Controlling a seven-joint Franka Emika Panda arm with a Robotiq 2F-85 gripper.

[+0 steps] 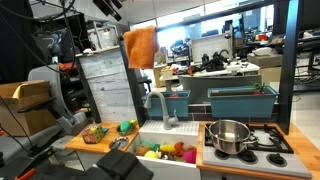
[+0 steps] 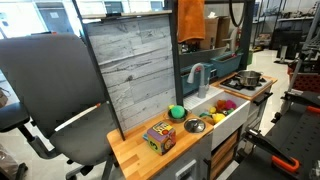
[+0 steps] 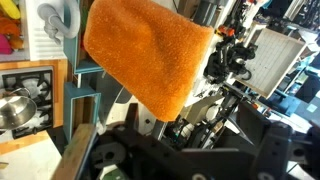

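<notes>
An orange towel (image 1: 140,46) hangs high over the left end of the sink counter, draped at the dark overhead rail (image 1: 205,18). Across the middle of the wrist view the same towel (image 3: 150,50) spreads out in front of the gripper. At the top of exterior view 1, my gripper (image 1: 112,10) is up and to the left of the cloth, apart from it. Its dark fingers are spread at the bottom of the wrist view, and no cloth shows gripped between them. Exterior view 2 shows the towel (image 2: 191,20) at its top edge but not the gripper.
A steel pot (image 1: 229,135) stands on the stove (image 1: 262,148) at the right. The sink (image 1: 165,138) holds several colourful items below a grey faucet (image 1: 160,103). A patterned box (image 2: 159,137) and green bowl (image 2: 177,112) sit on the wooden counter.
</notes>
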